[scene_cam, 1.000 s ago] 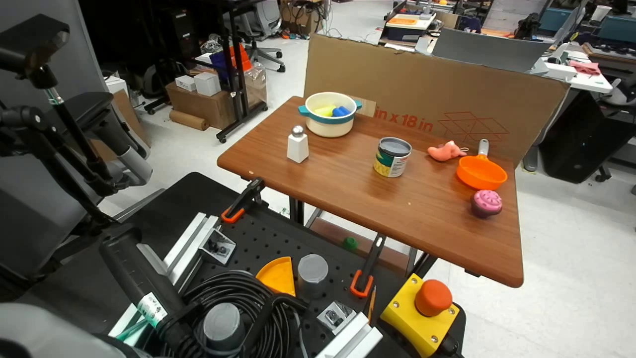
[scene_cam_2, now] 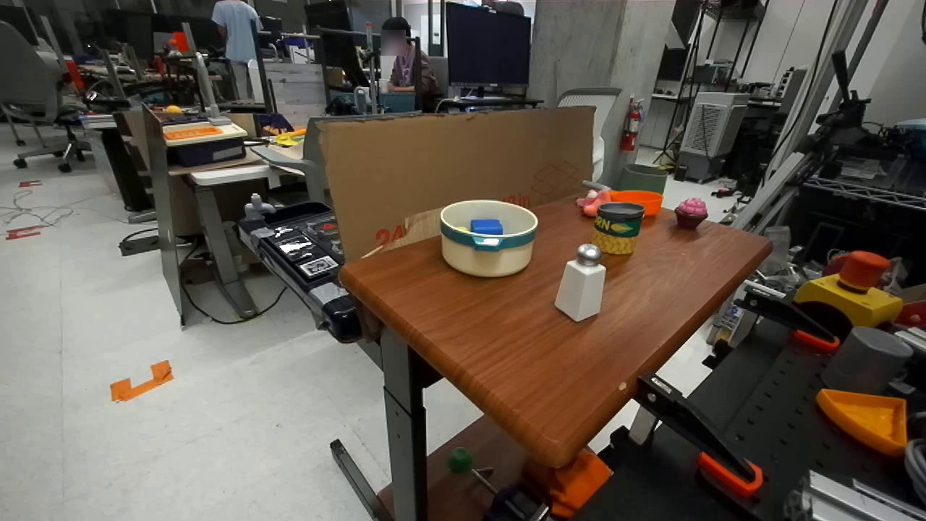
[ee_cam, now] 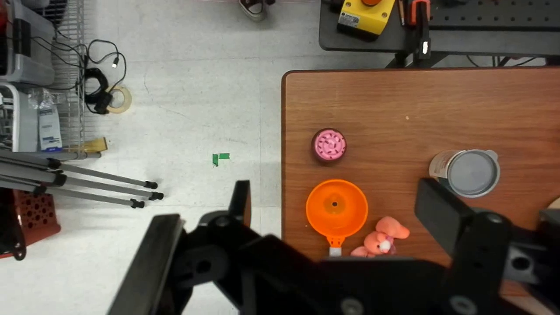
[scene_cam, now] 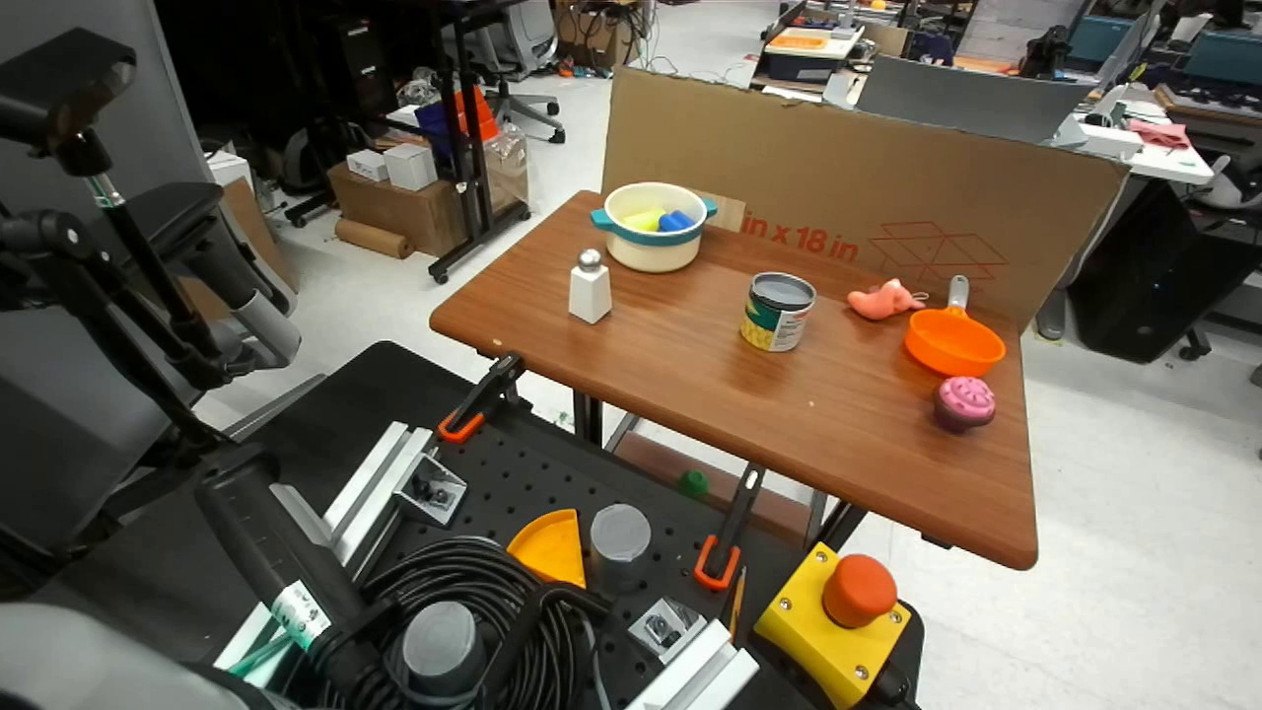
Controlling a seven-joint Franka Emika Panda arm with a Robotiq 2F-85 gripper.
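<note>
In the wrist view my gripper stands open with nothing between its widely parted fingers, high above the table [ee_cam: 378, 110]. Beneath it are an orange funnel-like scoop [ee_cam: 336, 208] with a grey-tipped handle and a pink plush toy [ee_cam: 386, 236], partly hidden by the gripper. A pink-topped cupcake [ee_cam: 330, 145] and a corn can [ee_cam: 474, 173] also stand on the wood. Exterior view 1 shows a cream pot [scene_cam: 654, 250] with teal handles at the far left, holding yellow and blue items [scene_cam: 675, 221]. Close to the pot is an upright white shaker [scene_cam: 589, 291].
A cardboard sheet [scene_cam: 816, 166] walls off the table's back edge. Two clamps [scene_cam: 728, 532] grip the edge of a black perforated bench [scene_cam: 497, 473] in front of the table. On that bench sits a yellow box with a red button [scene_cam: 860, 590]. The table's front middle is bare.
</note>
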